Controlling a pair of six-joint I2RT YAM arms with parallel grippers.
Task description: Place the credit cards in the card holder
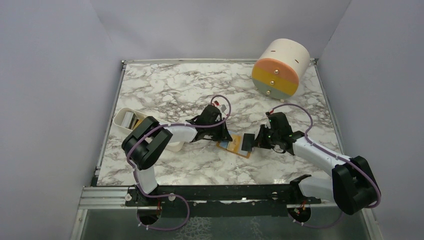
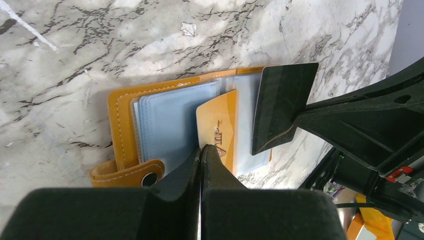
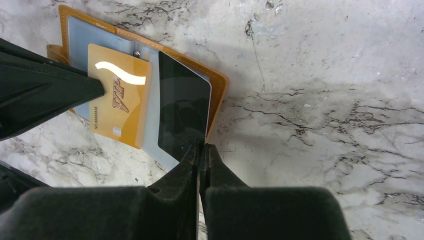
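Observation:
The card holder (image 3: pixel 218 80) lies unfolded on the table between both grippers, showing an orange border and pale blue pockets. An orange card (image 3: pixel 112 122) stands tilted over its middle. My left gripper is shut at the card's outer edge, which appears thinly pinched between the fingertips. On the holder's right half is a dark, card-sized panel (image 2: pixel 285 100). My right gripper is shut with the panel's free edge at its tips, seemingly pinched. The fingers hide how deep each edge sits, and whether the orange card's far edge is inside a pocket cannot be told.
A white tray (image 1: pixel 118 118) with more cards stands at the left, partly beneath the left arm. The striped drum-shaped object (image 1: pixel 280 67) is at the back right. The marble table is clear in front of and behind the holder.

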